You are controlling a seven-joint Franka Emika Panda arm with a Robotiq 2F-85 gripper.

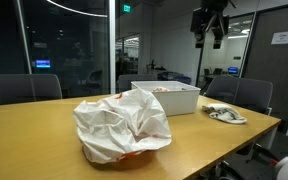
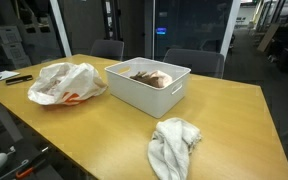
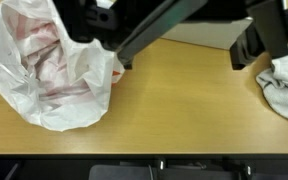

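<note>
High above the table my gripper stands open, its two fingertips well apart with only air between them. A crumpled white plastic bag with its mouth open lies on the table. In the wrist view the bag is at the left, and the gripper is above bare wood between it and the cloth. A white cloth lies loosely bunched on the table, partly visible at the right of the wrist view. Between bag and cloth, toward the far side, stands a white rectangular bin with brown and pale items inside.
The wooden table has free room to the right of the bin. Its near edge crosses the low part of the wrist view. Dark chairs line the far side. Dark thin objects lie beyond the bag.
</note>
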